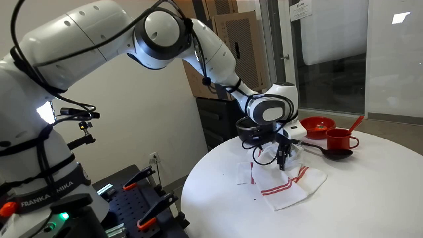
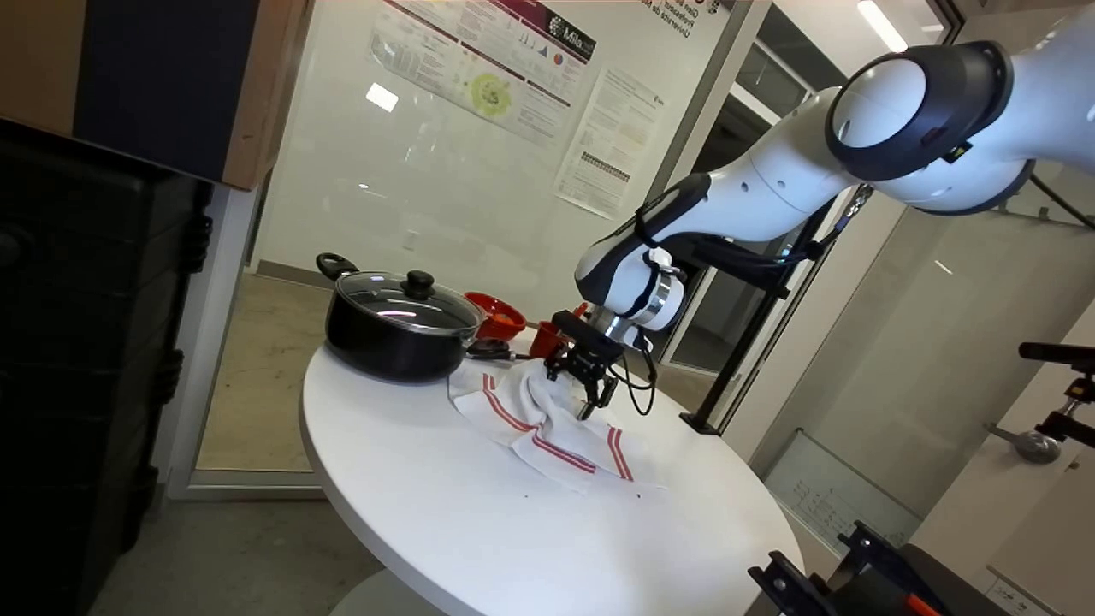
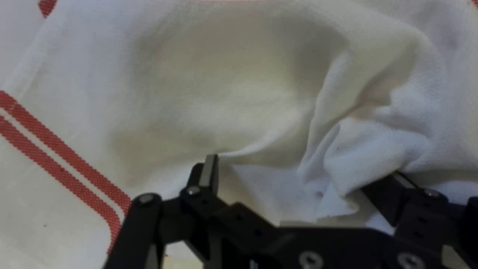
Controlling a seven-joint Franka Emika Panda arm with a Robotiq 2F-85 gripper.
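Note:
A white towel with red stripes (image 1: 279, 184) lies crumpled on the round white table, its folds raised around the gripper. My gripper is low over it and open, fingers wide apart. In the wrist view the left finger (image 3: 208, 172) rests against the cloth, and a fold of towel bunches up by the right finger (image 3: 385, 197), hiding its tip. Exterior view 2 shows the gripper (image 2: 580, 395) at the towel's side nearer the red mug, with cloth heaped beside it.
A black lidded pot (image 2: 400, 323) stands at the table's edge. Behind the towel are a red bowl (image 1: 318, 127), a red mug (image 1: 337, 139) with a red utensil in it, and a black ladle (image 1: 337, 154). The front of the table (image 1: 337, 214) is clear.

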